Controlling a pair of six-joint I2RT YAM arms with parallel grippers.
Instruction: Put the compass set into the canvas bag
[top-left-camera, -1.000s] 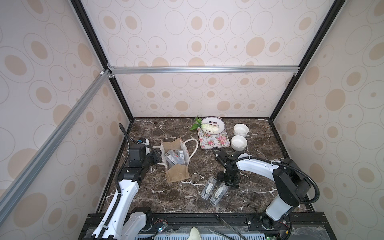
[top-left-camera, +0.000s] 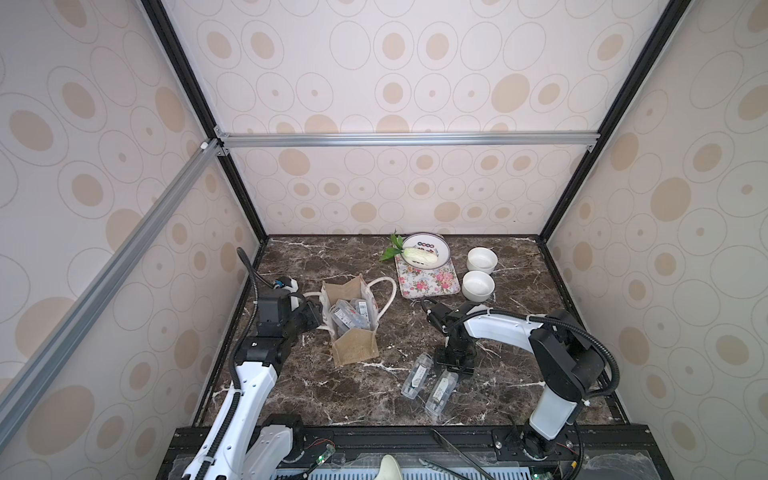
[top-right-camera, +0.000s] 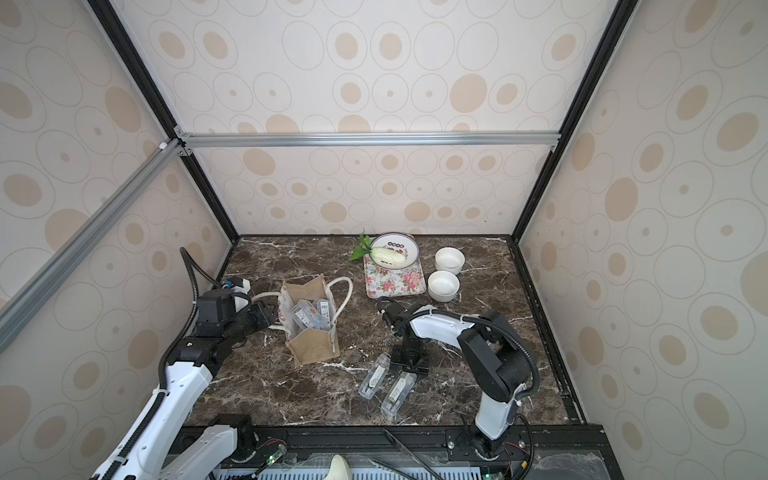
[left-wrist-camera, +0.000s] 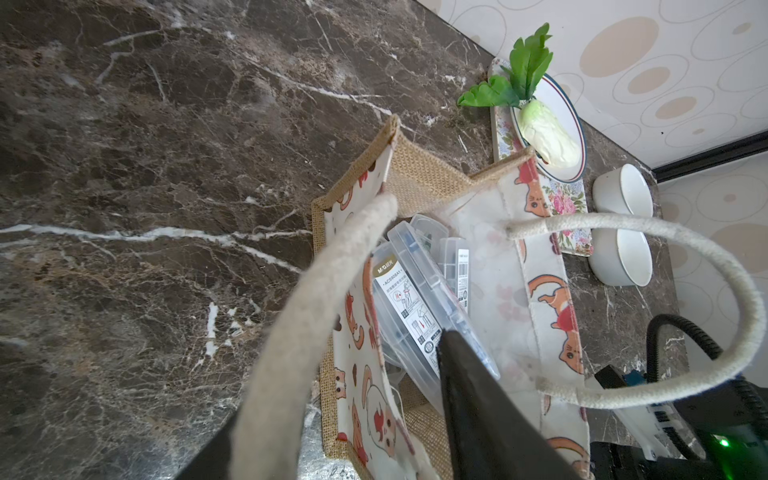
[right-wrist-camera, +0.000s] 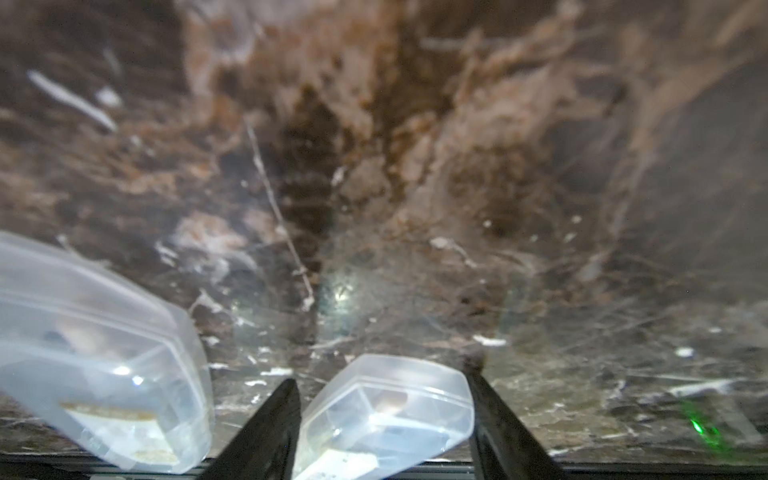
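The canvas bag (top-left-camera: 354, 345) stands on the marble top holding several clear compass-set boxes (left-wrist-camera: 412, 308). My left gripper (top-left-camera: 316, 318) is at the bag's left side; in the left wrist view a white rope handle crosses between its dark fingers, which look part open, and whether they grip it is unclear. My right gripper stands open low over the table, with one clear box (top-left-camera: 440, 393) at its fingertips, partly between them. A second box (right-wrist-camera: 104, 352) lies beside it to the left (top-left-camera: 416, 376).
A floral tray (top-left-camera: 416, 284) with a plate and vegetable (top-left-camera: 420, 255) sits at the back, beside two white bowls (top-left-camera: 481, 257). Bare table lies between the bag and the loose boxes.
My right arm has shifted a little to the left, and the box at its fingers has moved slightly toward the front edge. The left arm looks still.
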